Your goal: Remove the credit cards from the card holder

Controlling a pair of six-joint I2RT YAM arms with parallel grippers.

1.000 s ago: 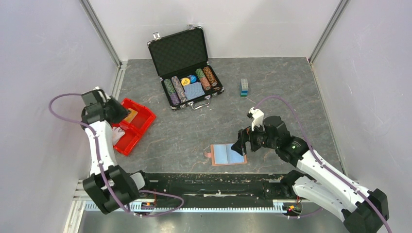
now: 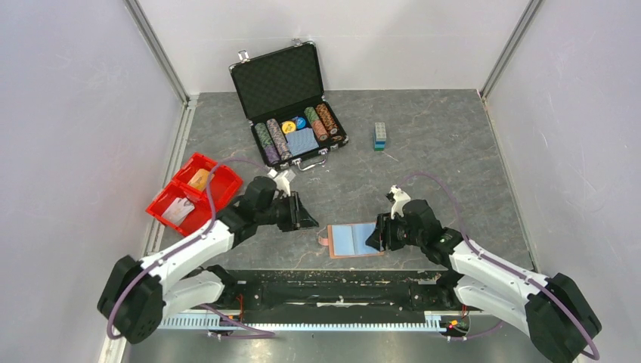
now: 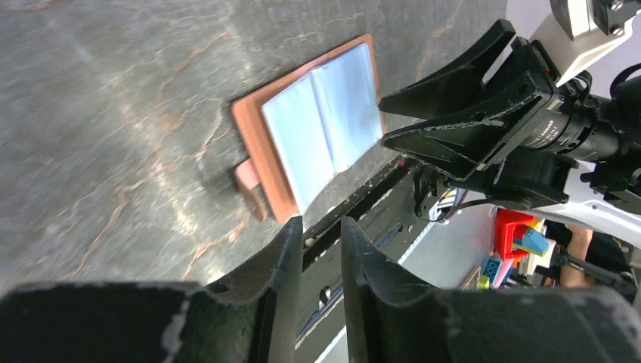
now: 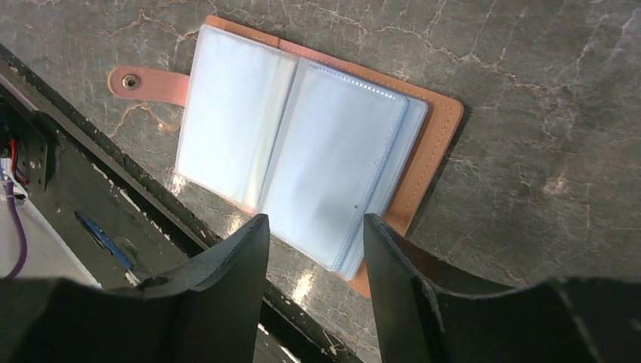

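Note:
An open tan card holder (image 2: pixel 343 241) with clear pale-blue sleeves lies flat near the table's front edge, its strap pointing left. In the right wrist view its sleeves (image 4: pixel 329 151) fan to both sides of the fold; whether cards are inside is not clear. My right gripper (image 2: pixel 379 236) hangs just over the holder's right edge, fingers apart with nothing visible between them. My left gripper (image 2: pixel 301 216) is open and empty, above and left of the holder, tips toward it.
A red two-compartment tray (image 2: pixel 218 203) lies at the left. An open chip case (image 2: pixel 279 78) stands at the back, with a small stack of boxes (image 2: pixel 379 131) to its right. The middle of the table is clear.
My left arm has swung right from the red tray toward the card holder. My right gripper has shifted slightly rightward and down in the top view, over the holder's right side.

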